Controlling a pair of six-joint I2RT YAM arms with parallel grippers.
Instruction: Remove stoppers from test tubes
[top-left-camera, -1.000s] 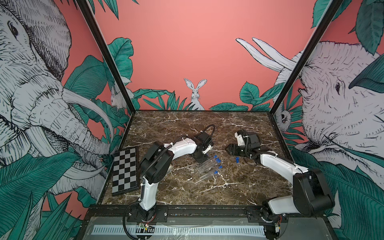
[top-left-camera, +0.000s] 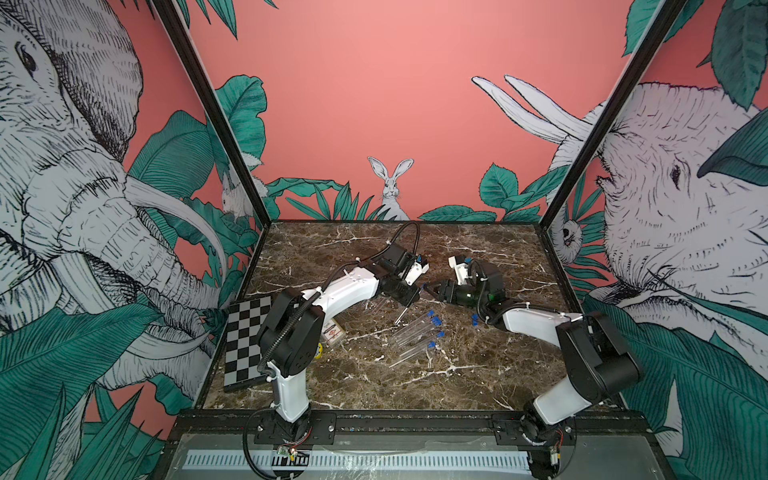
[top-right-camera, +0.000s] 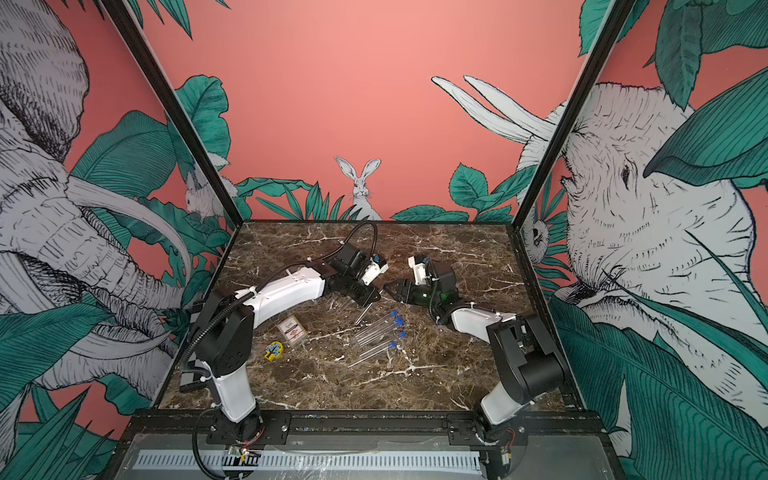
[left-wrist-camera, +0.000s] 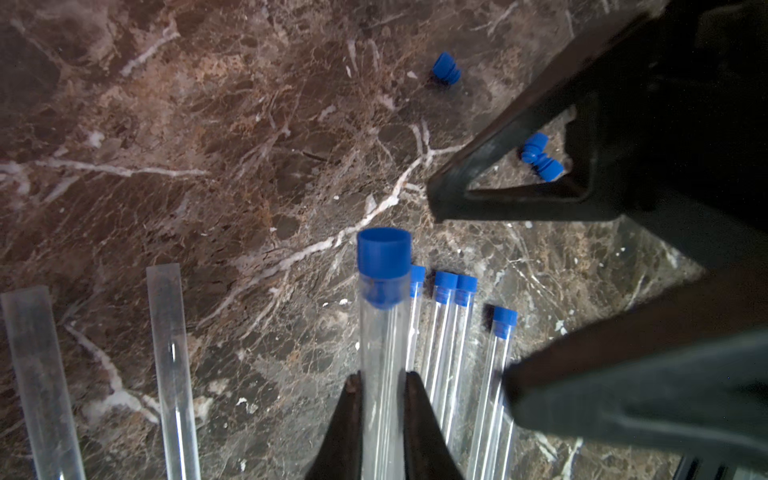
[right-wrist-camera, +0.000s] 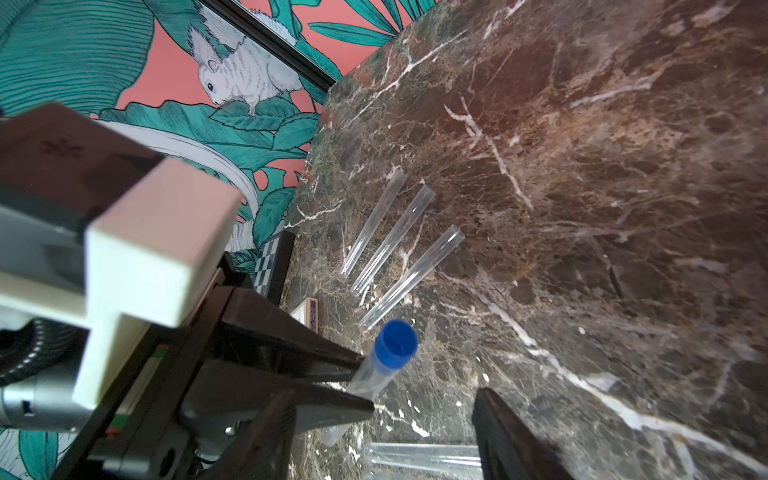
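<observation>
A test tube with a blue stopper (left-wrist-camera: 384, 254) is held at a slant, clamped in my left gripper. My right gripper faces it with fingers apart, the stopper just beyond them; in the left wrist view its dark fingers loom at the right of the stopper. Several stoppered tubes (left-wrist-camera: 496, 352) lie below on the marble. Open tubes without stoppers (right-wrist-camera: 408, 276) lie apart from these, and loose blue stoppers (left-wrist-camera: 445, 69) lie on the table.
A checkerboard (top-left-camera: 244, 336) is at the left edge. A small box (top-right-camera: 292, 328) and a yellow round object (top-right-camera: 273, 350) lie near the left arm. The back and front right of the table are clear.
My left gripper has risen toward the back with the tube. My right gripper has moved left toward it and the two now nearly meet.
</observation>
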